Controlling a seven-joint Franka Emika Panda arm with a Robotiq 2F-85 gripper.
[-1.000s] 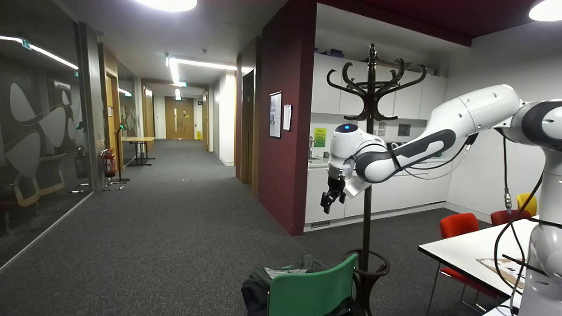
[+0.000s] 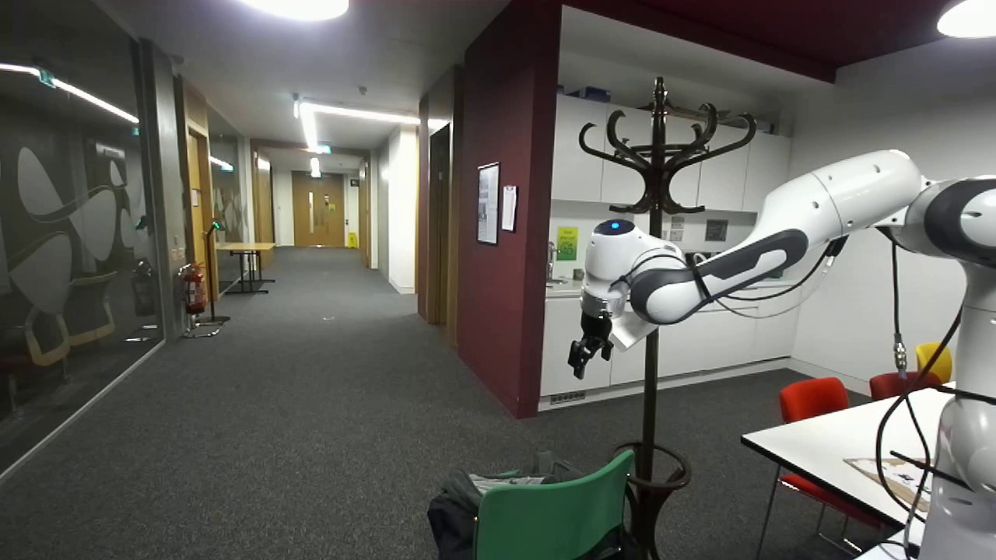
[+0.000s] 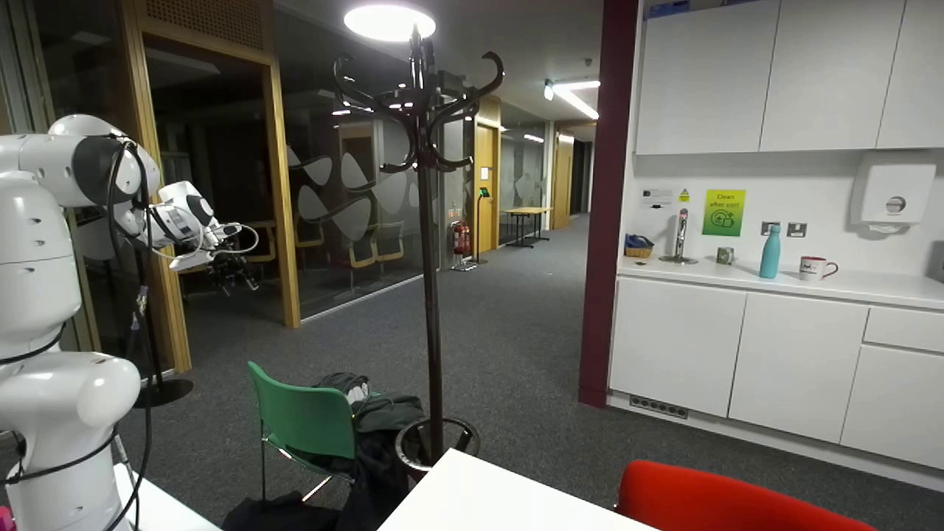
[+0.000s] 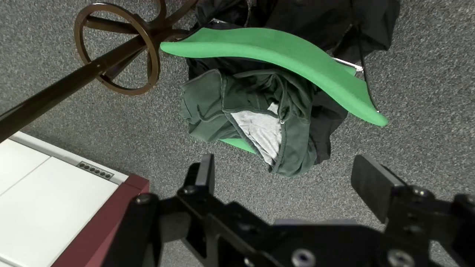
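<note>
My gripper points down with its fingers wide apart and nothing between them. In the first exterior view the gripper (image 2: 590, 358) hangs in the air above and beyond a green chair (image 2: 560, 518), near a dark coat stand (image 2: 650, 383). Seen from the wrist, the green chair's backrest (image 4: 276, 49) lies well below, and a dark green hooded garment with a grey lining (image 4: 294, 147) rests on the seat. Black cloth (image 4: 307, 20) lies around the chair. The second exterior view shows the gripper (image 3: 237, 282) at the left, clear of the chair (image 3: 305, 416).
The coat stand (image 3: 429, 292) rises close by the chair. A white table (image 3: 495, 500) and a red chair (image 3: 708, 495) stand in front. On the kitchen counter are a teal bottle (image 3: 771, 252) and a mug (image 3: 816, 267). Carpet (image 2: 308, 401) toward the corridor is free.
</note>
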